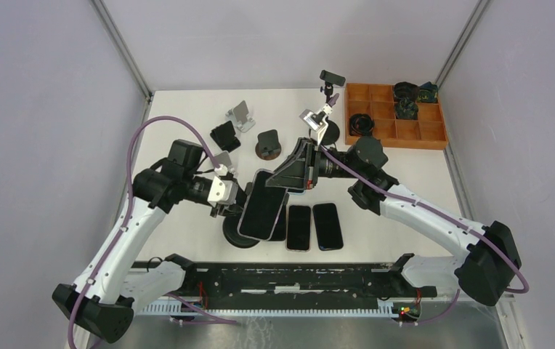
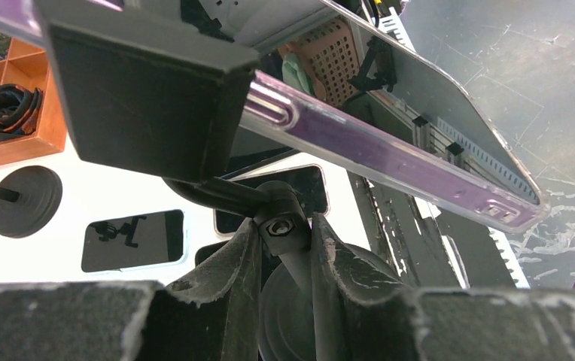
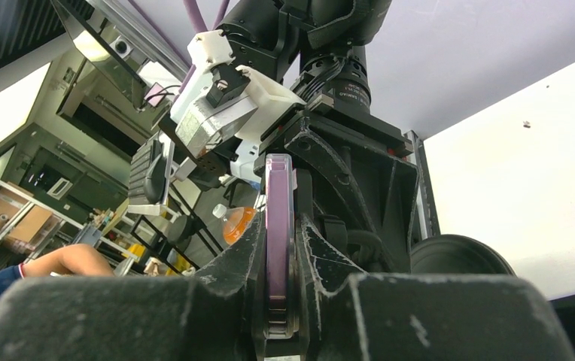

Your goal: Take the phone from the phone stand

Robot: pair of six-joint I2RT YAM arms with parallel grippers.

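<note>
A purple-edged phone (image 1: 263, 205) is tilted over a black stand with a round base (image 1: 233, 234), my right gripper (image 1: 282, 179) shut on its upper end; in the right wrist view the phone's edge (image 3: 277, 218) stands between the fingers. My left gripper (image 1: 232, 200) is shut on the stand's post (image 2: 299, 274), below the phone. In the left wrist view the stand's holder (image 2: 149, 90) lies close against or just beside the phone (image 2: 412, 158); I cannot tell whether they touch.
Several phones (image 1: 327, 226) lie face up on the table right of the stand. Other stands (image 1: 268, 143) stand at the back, and an orange compartment box (image 1: 420, 129) at the back right. The table's right front is clear.
</note>
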